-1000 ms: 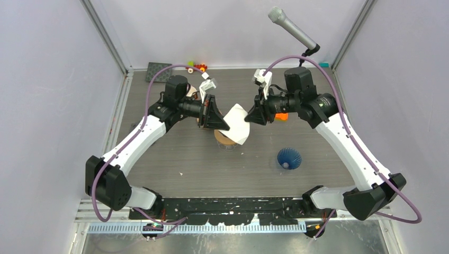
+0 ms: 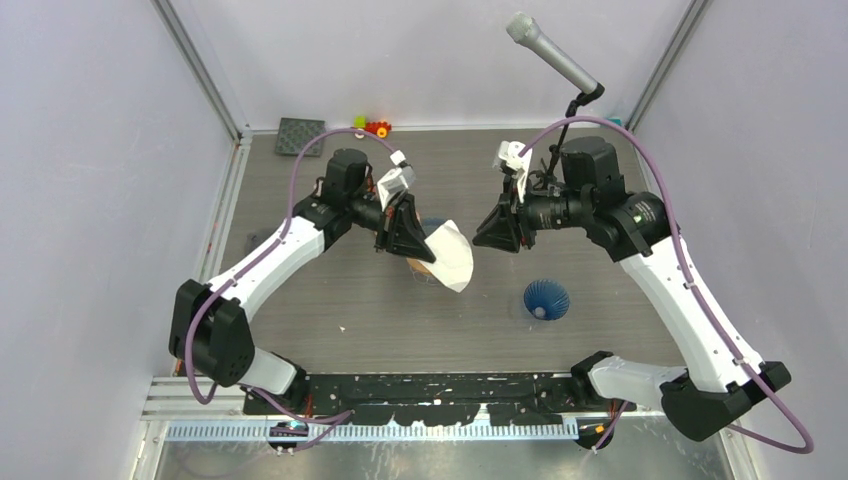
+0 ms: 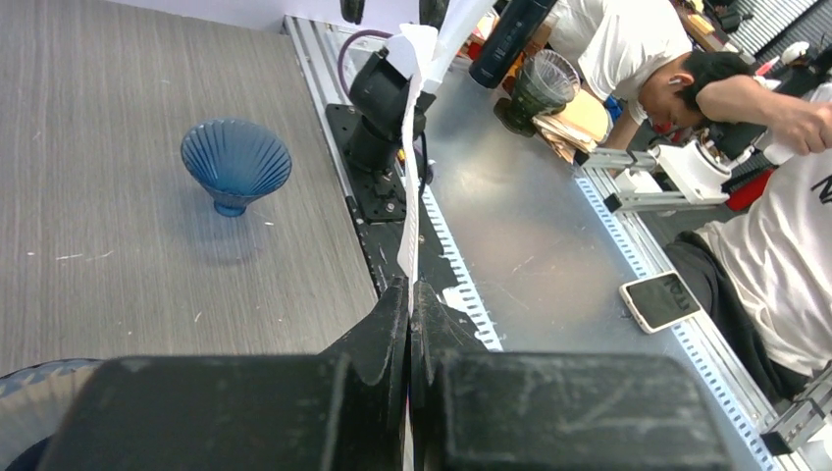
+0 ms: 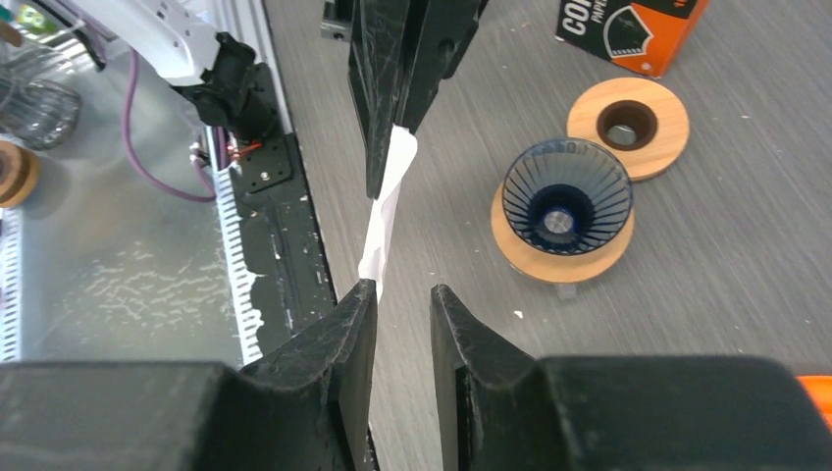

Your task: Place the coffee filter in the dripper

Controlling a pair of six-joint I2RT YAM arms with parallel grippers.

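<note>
A white paper filter hangs from my left gripper, which is shut on it; in the left wrist view it stands edge-on between the fingertips. Below, the dark glass dripper sits on a wooden ring, mostly hidden behind the filter in the top view. My right gripper stands part open just right of the filter, apart from it in the top view, with nothing seen held.
A blue ribbed cup stands at the front right. The right wrist view shows another wooden ring and a filter box behind the dripper. The front table is otherwise fairly clear.
My right gripper has drawn back to the right, away from the filter's edge. My left gripper, holding the filter, has shifted slightly toward the table's front.
</note>
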